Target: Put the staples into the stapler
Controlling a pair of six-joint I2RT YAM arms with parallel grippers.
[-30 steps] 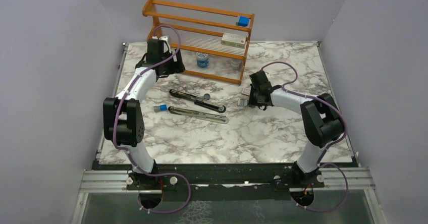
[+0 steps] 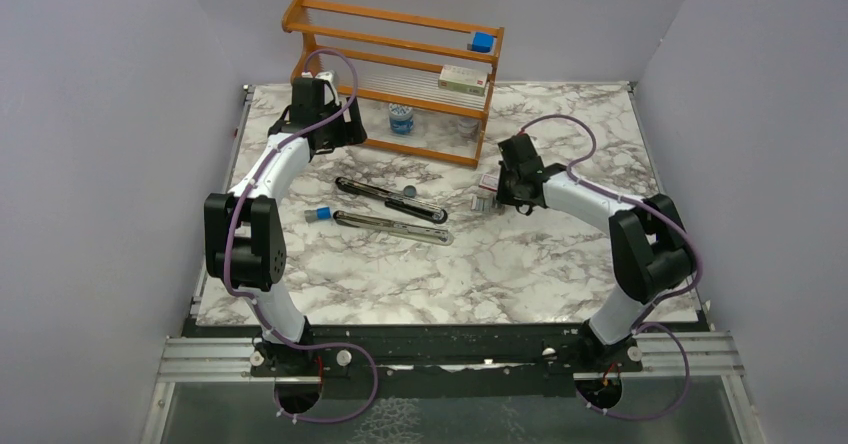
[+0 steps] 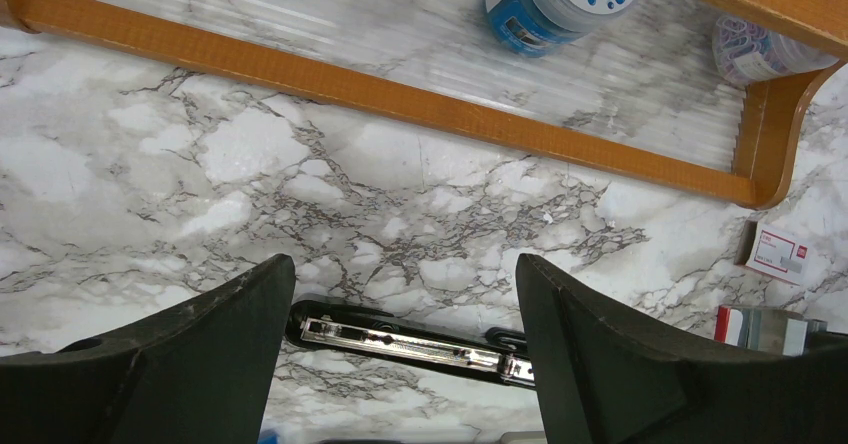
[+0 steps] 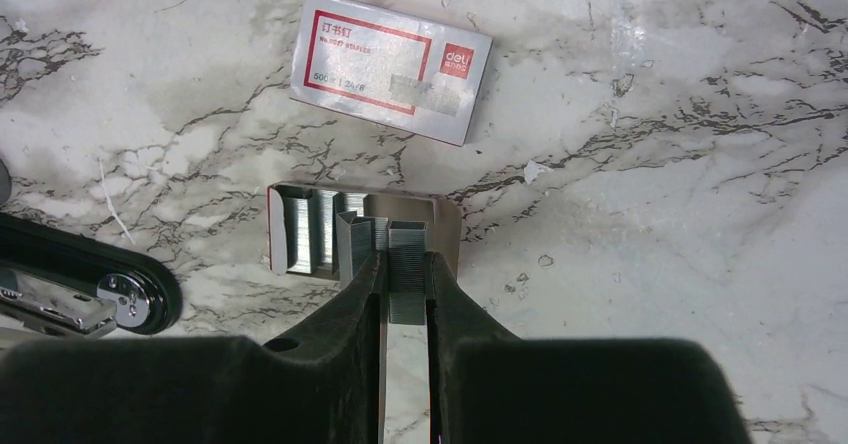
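In the right wrist view my right gripper is shut on a grey strip of staples (image 4: 407,299), just above the open staple tray (image 4: 450,229). Other staple strips (image 4: 300,232) lie in the tray's left part, and one strip (image 4: 352,246) leans up beside my left-hand finger. Two staplers are opened out left of the tray, with the black one (image 2: 362,188) behind and the pale one (image 2: 395,228) in front. My left gripper hangs open and empty near the rack; part of the black stapler shows below its fingers.
The white staple box lid (image 4: 390,64) lies behind the tray. A wooden rack (image 2: 420,152) with jars and boxes stands at the back. Left of the pale stapler lies a small blue-and-grey object (image 2: 317,214). The table's front and right side are clear.
My right gripper has shifted slightly to the right and seems to have risen a little from the tray. The left arm and the staplers have stayed still.
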